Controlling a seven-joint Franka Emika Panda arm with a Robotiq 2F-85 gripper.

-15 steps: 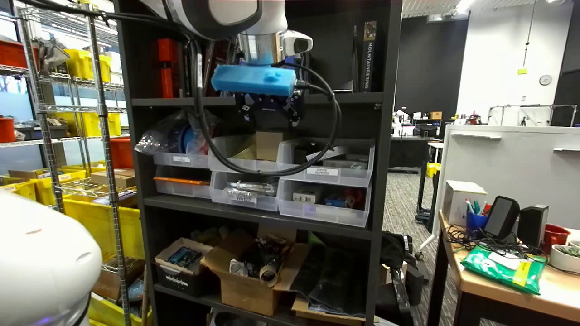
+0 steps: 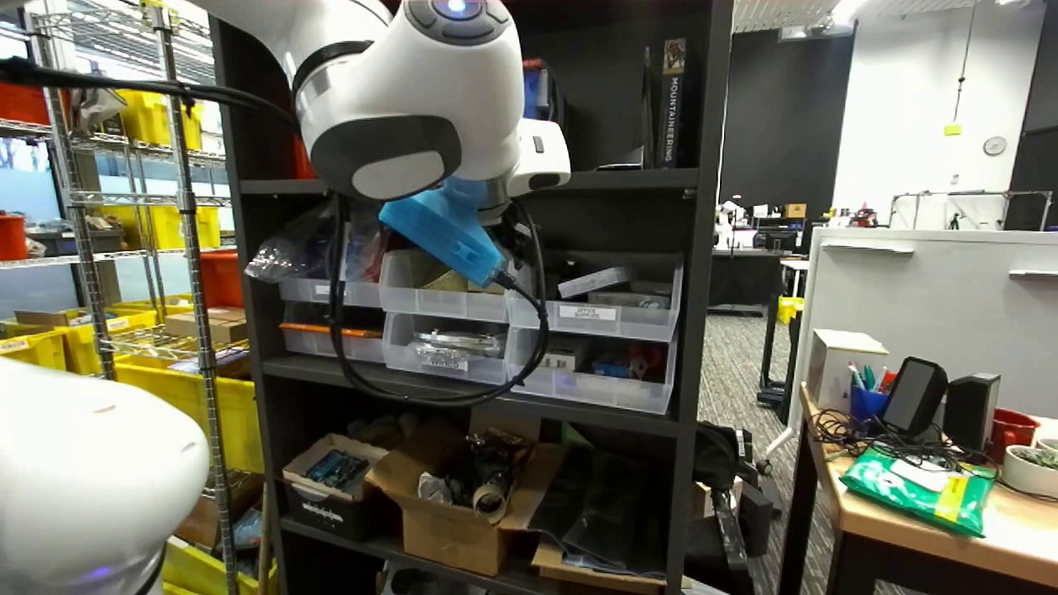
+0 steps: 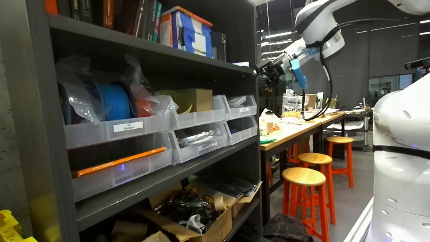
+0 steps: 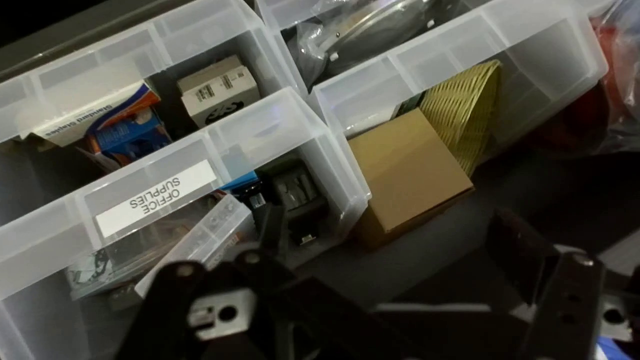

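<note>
My gripper stands open, its black fingers (image 4: 531,258) wide apart with nothing held. In the wrist view it faces the upper bins. A brown cardboard box (image 4: 411,171) shows between and beyond the fingers, in a clear bin (image 4: 510,36) beside a yellow woven piece (image 4: 462,111). The bin labelled Office Supplies (image 4: 78,204) lies to the left, holding a clear plastic case (image 4: 204,234) and dark items. In exterior view 2 the gripper (image 3: 262,76) hangs near the shelf's right side. From exterior view 1 the blue wrist part (image 2: 446,230) covers most of it.
A dark shelf board (image 3: 161,46) with books runs above the bins. Shelf uprights (image 2: 699,297) bound the opening. A black cable (image 2: 441,398) loops below the wrist. Lower bins (image 2: 595,382) and cardboard boxes (image 2: 451,530) sit beneath.
The arm has come lower in exterior view 1. Its wrist has turned, so the blue part now slants down to the right, and the cable loop hangs lower and further left.
</note>
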